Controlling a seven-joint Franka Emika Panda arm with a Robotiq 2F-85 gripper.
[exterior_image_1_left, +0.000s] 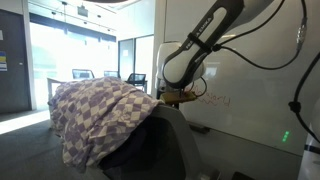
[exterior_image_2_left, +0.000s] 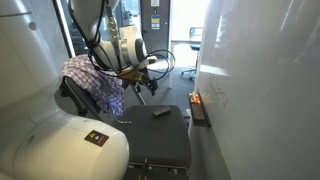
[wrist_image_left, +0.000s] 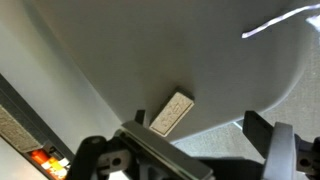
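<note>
A small block-shaped thing, tan on its upper face with dark sides (wrist_image_left: 172, 113), perhaps a whiteboard eraser, lies on the grey chair seat (wrist_image_left: 130, 45). My gripper is open above the seat, its two fingers wide apart and nothing between them. In the wrist view the block is nearer the left finger. In exterior view 2 the block (exterior_image_2_left: 161, 112) rests on the dark seat (exterior_image_2_left: 150, 140), below and to the right of the gripper (exterior_image_2_left: 140, 84). The chair back partly hides the gripper in exterior view 1.
A checkered cloth (exterior_image_1_left: 100, 115) drapes over the chair back (exterior_image_1_left: 172, 130). The whiteboard (exterior_image_2_left: 255, 80) rises close along one side, with a ledge (exterior_image_2_left: 198, 108) holding small colored items. A white strip (wrist_image_left: 280, 18) lies at the wrist view's upper right. Most of the seat is bare.
</note>
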